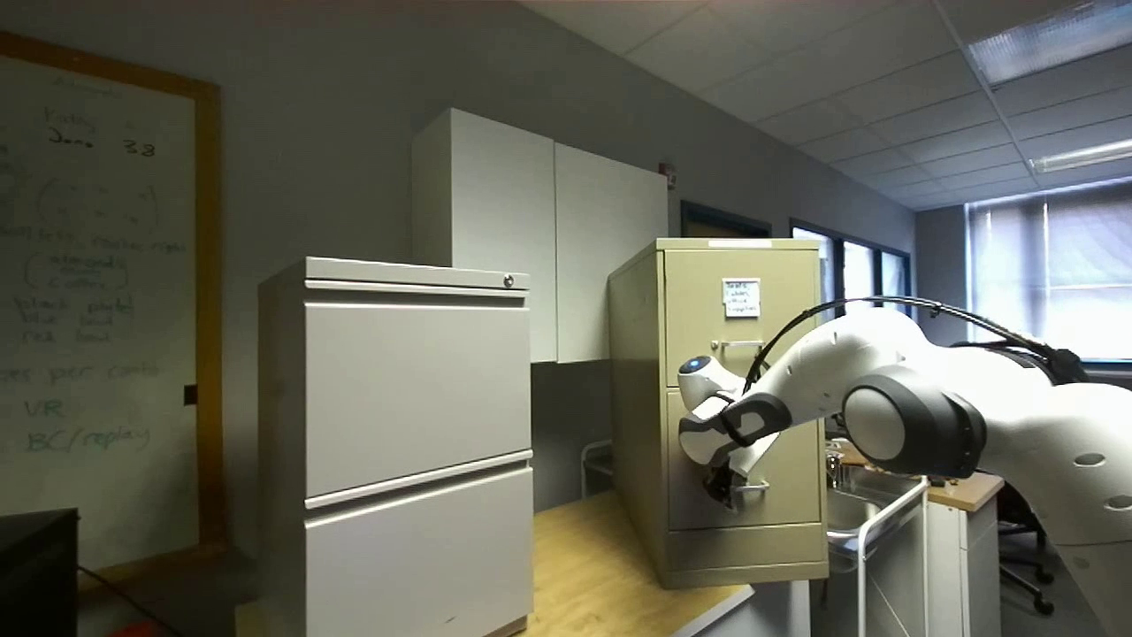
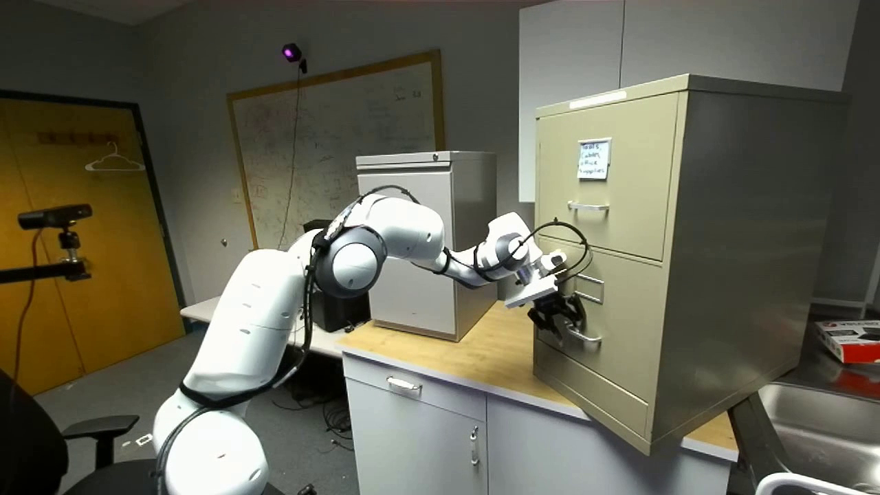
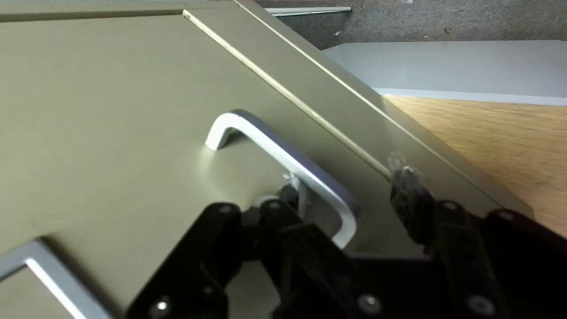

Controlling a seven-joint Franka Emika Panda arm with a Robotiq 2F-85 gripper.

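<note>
A tan filing cabinet (image 2: 614,198) with two drawers stands on a wooden countertop. Low on its front, the lower drawer's silver bar handle (image 3: 281,152) runs diagonally across the wrist view. My dark gripper is at the handle's lower end, its fingers apart and straddling the bar. One fingertip shows through the gap behind the bar; the other (image 3: 412,194) lies on the outer side. Whether either touches the bar cannot be told. In exterior view 2 the gripper (image 2: 569,320) partly covers this handle (image 2: 584,335). Both drawers look closed.
A grey filing cabinet (image 1: 419,393) stands left of the tan one in exterior view 1, with bare countertop (image 1: 589,552) between them. A label frame (image 3: 56,284) projects from the drawer front near the gripper. To the cabinet's right is a sink (image 2: 821,421).
</note>
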